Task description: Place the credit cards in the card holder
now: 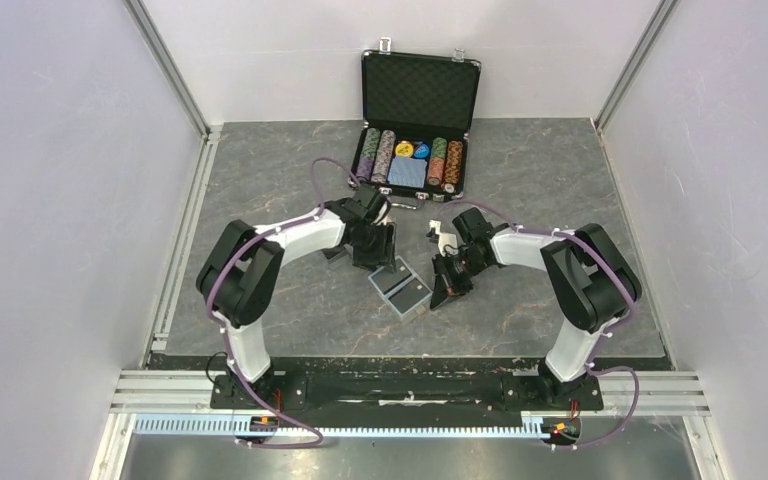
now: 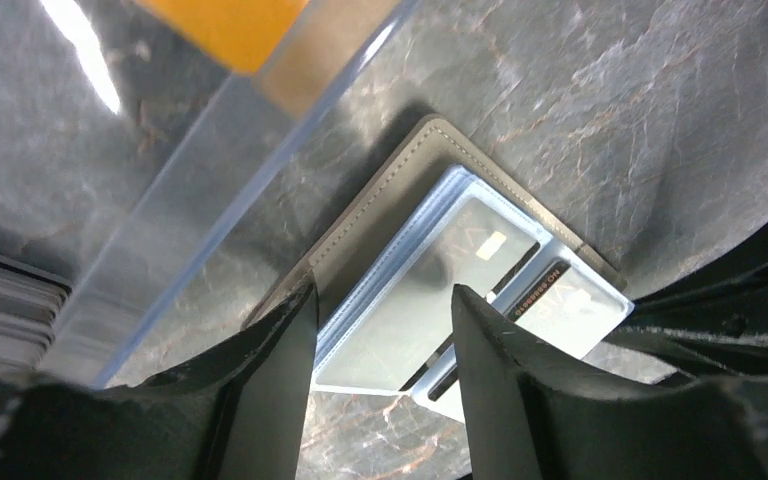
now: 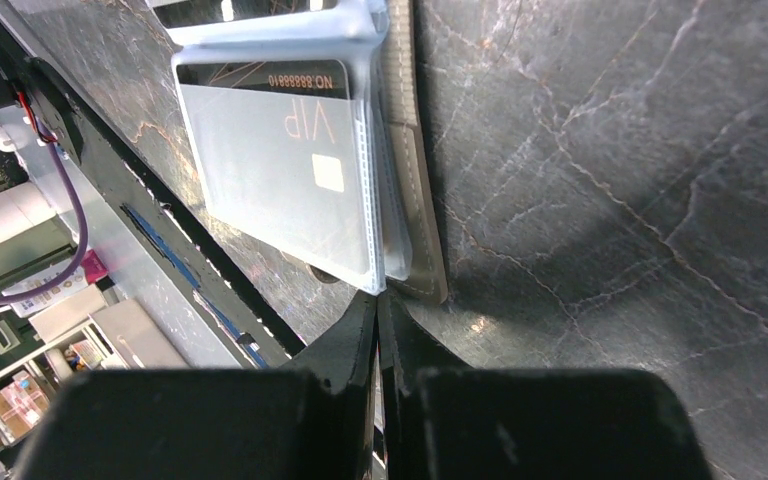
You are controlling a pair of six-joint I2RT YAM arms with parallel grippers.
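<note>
An open card holder (image 1: 403, 288) with clear sleeves over a tan backing lies at an angle on the table. Two sleeves hold translucent cards, a "VIP" card (image 3: 270, 165) among them. My left gripper is open at the holder's far end, its fingers spread over a clear sleeve (image 2: 390, 290) without closing on it. At the near right corner, my right gripper is shut. Its fingertips are against or just beside the sleeve's corner, with nothing showing between them. Contact there cannot be told for sure.
A dark item (image 1: 334, 252) lies left of the holder, partly behind the left arm. An open black case (image 1: 415, 165) with chips and cards stands at the back. A clear plastic wall (image 2: 230, 200) crosses the left wrist view. Table right of the holder is free.
</note>
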